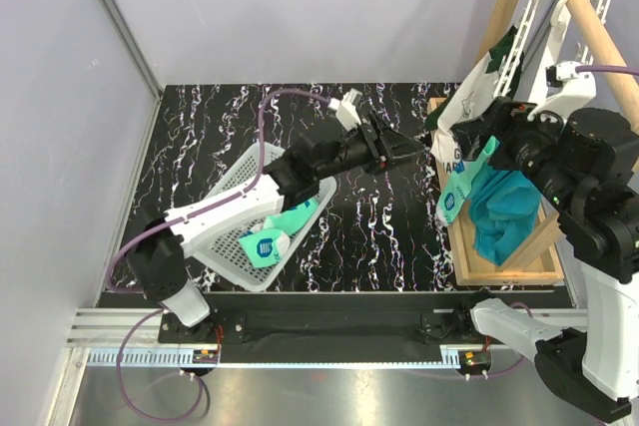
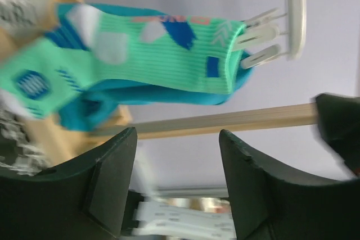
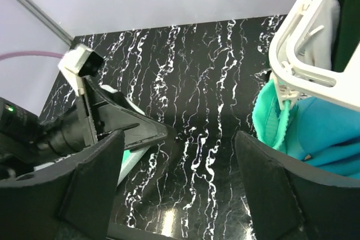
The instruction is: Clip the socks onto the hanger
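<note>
A mint-green sock (image 2: 163, 54) hangs from white clips (image 2: 264, 40) at the edge of the white hanger (image 3: 318, 82), its top caught there and its lower end loose. Behind it hangs a wide blue cloth (image 1: 504, 207). In the top view the green sock (image 1: 457, 187) dangles below my right gripper (image 1: 467, 137), which partly hides its top. The right wrist view shows my right gripper's fingers (image 3: 93, 178) apart, nothing between them. Left of the hanger, clear of the sock, my left gripper (image 1: 407, 147) is open and empty.
A white basket (image 1: 213, 254) on the dark marbled table holds more green socks (image 1: 268, 246). White and dark green cloths (image 1: 469, 107) hang at the hanger's far side. The wooden stand (image 1: 549, 271) rises at the right. Mid-table is clear.
</note>
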